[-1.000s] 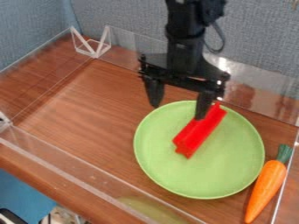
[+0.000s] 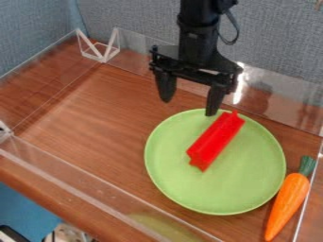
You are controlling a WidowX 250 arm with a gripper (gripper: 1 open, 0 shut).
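A red elongated block (image 2: 214, 141) lies diagonally on a green plate (image 2: 177, 175). My black gripper (image 2: 190, 94) hangs above the upper edge of the plate, up and to the left of the block, its two fingers spread wide with nothing between them. An orange carrot with a green top (image 2: 286, 203) lies to the right of the plate, at the right side of the table.
The wooden table (image 2: 89, 123) is bare on the left. Clear low walls border it, and a white wire frame (image 2: 96, 47) stands at the back left corner. A grey padded backdrop rises behind.
My gripper has risen slightly and drawn away from the red block, which now shows more fully. The block, plate and carrot stay where they were.
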